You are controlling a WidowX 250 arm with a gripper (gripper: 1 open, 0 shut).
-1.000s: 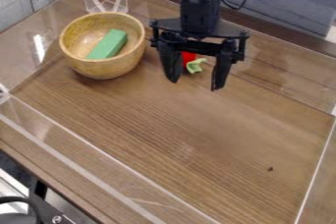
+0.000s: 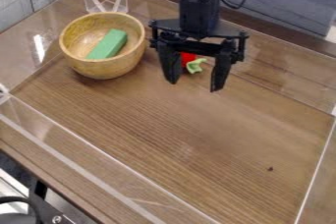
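Observation:
The black gripper (image 2: 197,66) hangs over the upper middle of the wooden table, its two fingers pointing down and spread apart. Behind it, partly hidden, lie a red object (image 2: 187,57) and a small light green object (image 2: 197,66). Whether anything sits between the fingers is hard to tell, as the items behind overlap them in this view. A wooden bowl (image 2: 92,66) at the upper left holds a green block (image 2: 113,43).
The table (image 2: 184,159) is bare across the front and right. A pale wall or edge runs along the back and left, and a dark cable lies at the lower left corner.

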